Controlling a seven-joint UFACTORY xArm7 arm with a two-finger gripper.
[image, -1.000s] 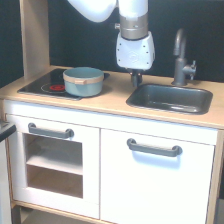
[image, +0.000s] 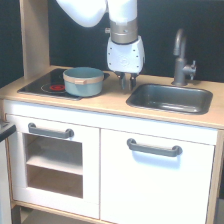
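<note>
A teal-grey pot (image: 85, 87) with a tan rim sits on the black stovetop (image: 45, 84) at the left of the counter. To its right, my gripper (image: 127, 84) points down, low over the strip of counter between the stove and the sink. A gap separates it from the pot. Its fingers are small and dark here, so how far apart they stand is unclear, and no object shows held by them.
A dark sink (image: 171, 98) with a grey faucet (image: 181, 58) lies to the right. Below are a white cabinet door (image: 153, 180) with a grey handle (image: 154, 148) and an open-fronted compartment (image: 54, 165). A pale panel (image: 6, 170) stands at the left edge.
My gripper has moved left and slightly down, nearer the pot. The pot and the rest of the kitchen look unchanged.
</note>
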